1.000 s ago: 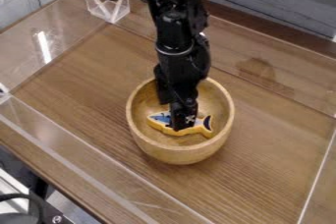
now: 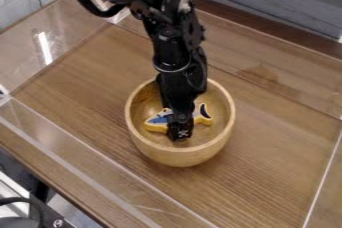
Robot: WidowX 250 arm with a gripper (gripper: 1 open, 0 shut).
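A black robot arm reaches down from the top of the view, its gripper [image 2: 179, 123] low inside a round tan bowl [image 2: 182, 150]. A small yellow toy [image 2: 156, 123] with blue and dark patches lies in the bowl, partly hidden behind the gripper's fingers, which are over its middle. The gripper is open by its look, though the dark fingers overlap and whether they touch the toy is unclear.
The bowl stands on a wooden table [image 2: 74, 92], with bare surface to its left, right and behind. A grey wall runs along the back. A dark cable shows at the lower left corner, off the table's edge.
The gripper has moved down into the bowl onto the toy, now covering more of it. The toy and bowl look roughly where they were.
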